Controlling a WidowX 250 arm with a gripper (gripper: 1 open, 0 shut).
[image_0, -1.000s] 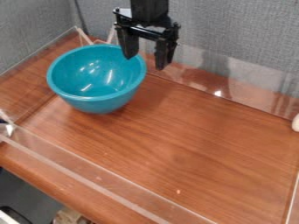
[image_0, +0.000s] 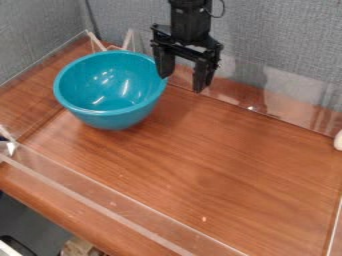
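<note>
A large teal bowl (image_0: 107, 95) sits on the wooden table at the left, empty as far as its inside shows. My black gripper (image_0: 182, 68) hangs above and behind the bowl's right side, open, its two fingers spread wide, with the left finger over or beside the bowl's rim and nothing visible between them.
The bare wooden table (image_0: 221, 175) is free across the middle and right. Clear plastic edging runs along the front and back, grey padded walls stand behind and left, and a white object (image_0: 337, 139) sits at the far right edge.
Over the last second my gripper has moved slightly, its right finger shifting a little to the right. The bowl looks unmoved.
</note>
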